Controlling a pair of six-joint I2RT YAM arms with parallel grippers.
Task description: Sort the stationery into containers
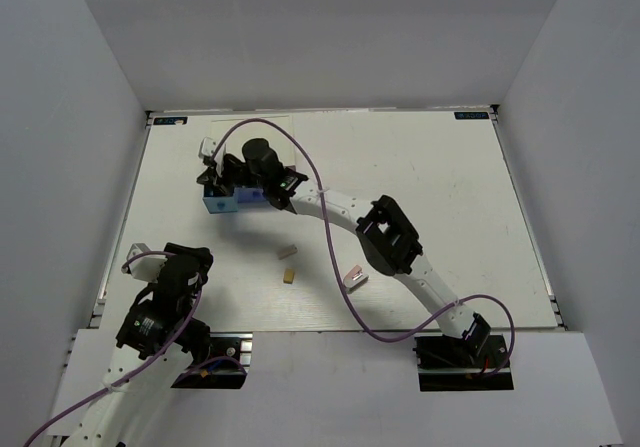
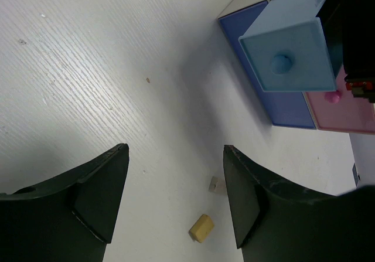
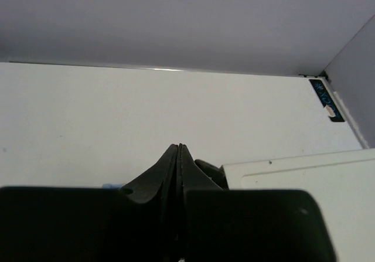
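My right gripper [image 1: 215,173] is over the container unit at the back left, above a light blue drawer [image 2: 281,64] that sticks out beside a dark blue one [image 2: 281,106] and a pink one [image 2: 345,112]. In the right wrist view its fingertips [image 3: 173,165] meet; anything between is hidden. My left gripper stands open at the front left, nothing between its fingers. An ochre block [image 2: 202,227] and a grey-beige block [image 1: 287,251] lie on the table.
A pink-and-white item [image 1: 355,278] lies at the front centre. The table's right half [image 1: 450,187] is clear. Walls surround the back and sides.
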